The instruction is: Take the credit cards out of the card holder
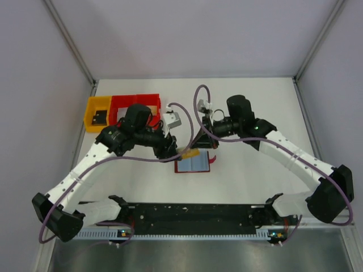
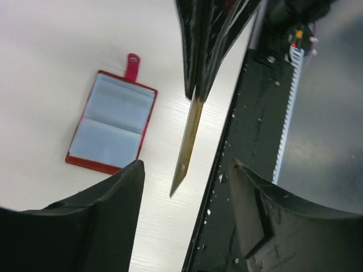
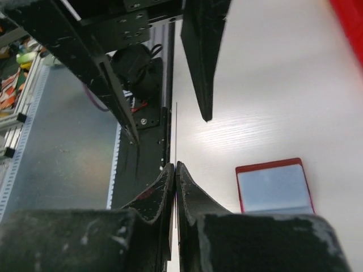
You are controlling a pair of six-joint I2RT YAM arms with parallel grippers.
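Observation:
A thin yellow card (image 1: 190, 154) hangs between my two grippers, above the table. In the right wrist view the card (image 3: 176, 133) is seen edge-on, with my right gripper shut on it. Around the card's other end, my left gripper stands open; its fingers (image 2: 131, 184) are clear of the card (image 2: 189, 133) on both sides. Below lies the card holder (image 2: 110, 124), spread open on the table, pale blue inside with red edges and a red strap (image 2: 132, 67). No card shows in its visible pockets.
At the back left stand a red box (image 1: 117, 102) with compartments and a yellow box (image 1: 96, 106) containing a dark object (image 1: 99, 117). Both grippers are close together over the holder. The white table (image 1: 258, 93) is bare at the back right.

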